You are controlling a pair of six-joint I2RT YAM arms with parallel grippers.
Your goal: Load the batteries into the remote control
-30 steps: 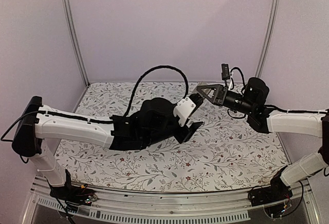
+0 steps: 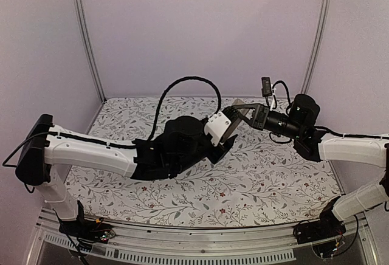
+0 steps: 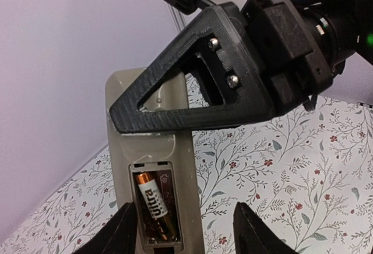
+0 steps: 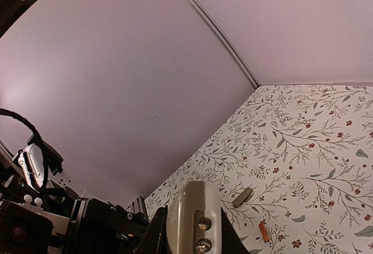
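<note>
In the left wrist view the grey remote stands upright, its battery compartment open with one orange-and-black battery lying in it beside a darker slot. My right gripper is shut on the remote's upper part, above the compartment. My left gripper faces the compartment from close up, its fingers part open on either side of the remote's lower part. In the right wrist view a small orange battery and a grey cover lie on the table.
The floral table surface is mostly clear below the arms. Pale walls enclose the back and both sides, close behind the remote.
Both arms have shifted very slightly since about a second ago, the right arm a little down and to the right; otherwise the top view looks much the same.
</note>
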